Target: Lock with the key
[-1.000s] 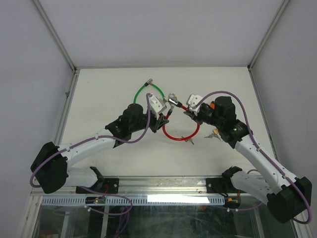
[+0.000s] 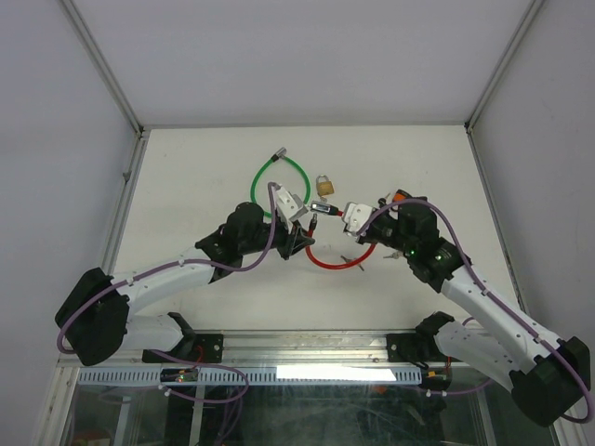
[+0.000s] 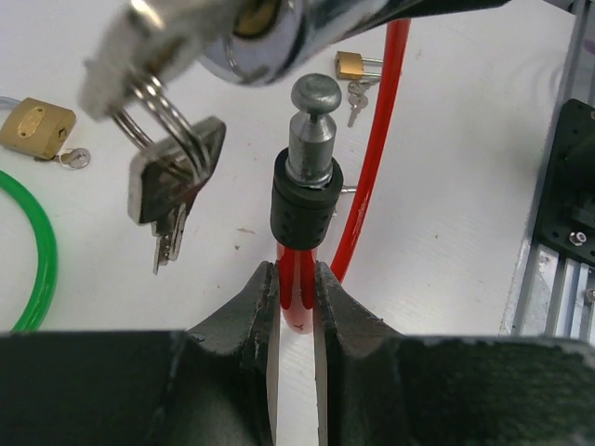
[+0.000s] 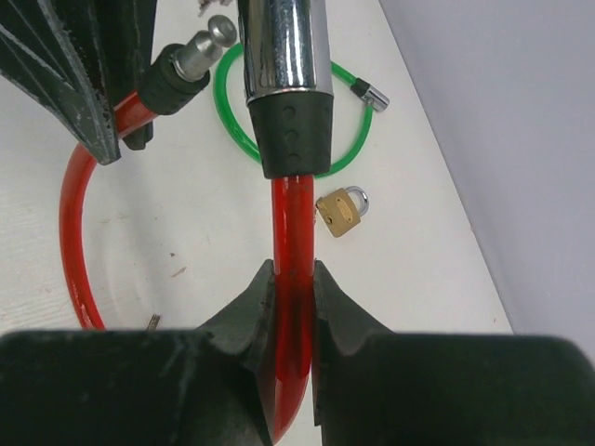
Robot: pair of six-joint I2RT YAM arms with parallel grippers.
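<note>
The red cable lock's plug end, a metal pin in a black collar, points up out of my left gripper, which is shut on the red cable just below it. Over it in the left wrist view, the chrome lock head is blurred and cut off by the frame, with a key hanging from it on a ring. My right gripper is closed round the red cable behind the lock head's black collar. Plug and head are close but apart.
Behind the grippers, a green cable lock and a brass padlock lie on the white table. Another brass padlock with small keys lies elsewhere on it. The red cable's loop hangs in front. The table's left side is clear.
My right gripper and the lock head have come toward the front of the table, and the head lies flatter across. The plug end has shifted slightly left and front and stands straighter.
</note>
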